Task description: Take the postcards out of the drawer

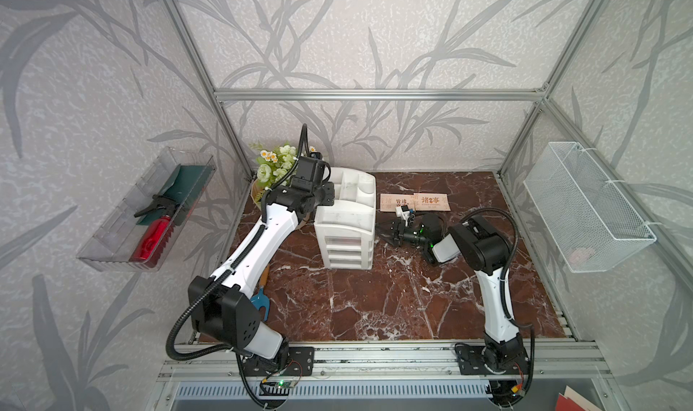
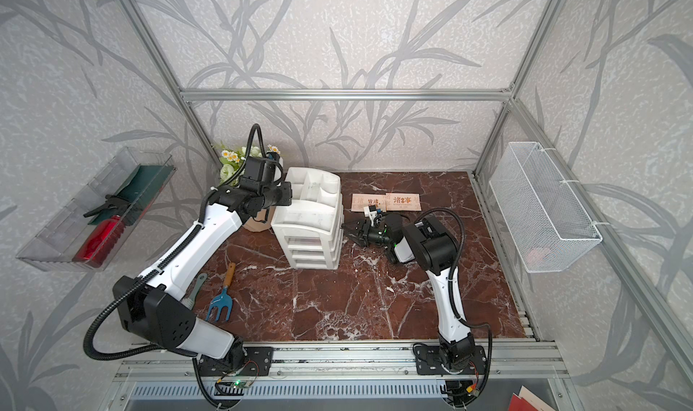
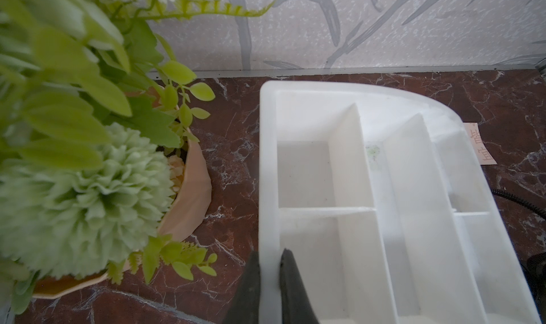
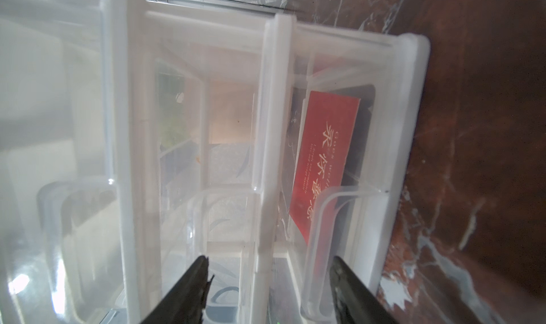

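The white drawer unit (image 1: 344,234) stands mid-table. From above, my left gripper is shut on the left rim of its top tray. In the right wrist view, clear drawer fronts fill the left and middle, and a red card (image 4: 324,147) lies inside the drawer at the table end. My right gripper faces these fronts from the unit's right side, fingers parted, with nothing clearly between them. Two pale printed cards (image 1: 431,201) lie on the table behind my right gripper.
A flower pot (image 3: 187,198) sits left of the unit. Garden tools (image 2: 220,302) lie front left. A clear wall bin (image 2: 97,216) and a white mesh basket (image 1: 584,216) hang at the sides. The front middle of the table is mostly bare.
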